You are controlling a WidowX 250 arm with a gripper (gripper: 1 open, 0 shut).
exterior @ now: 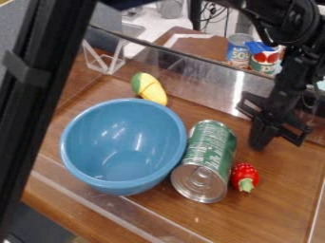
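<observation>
A black robot gripper (pixel 264 128) hangs low over the wooden counter at the right, behind and to the right of a green can and a red strawberry-like piece. It looks shut, with nothing visible between its fingers. The green can (pixel 203 161) lies on its side beside a blue bowl (pixel 121 147). The red piece (pixel 246 177) sits right of the can, and a yellow corn-like piece (pixel 148 88) lies behind the bowl.
A clear plastic panel (pixel 203 90) runs along the back of the counter (pixel 152 216). Cans (pixel 238 49) stand beyond it. A clear plastic bracket is at the back left, and a dark part of the robot's arm crosses the left side.
</observation>
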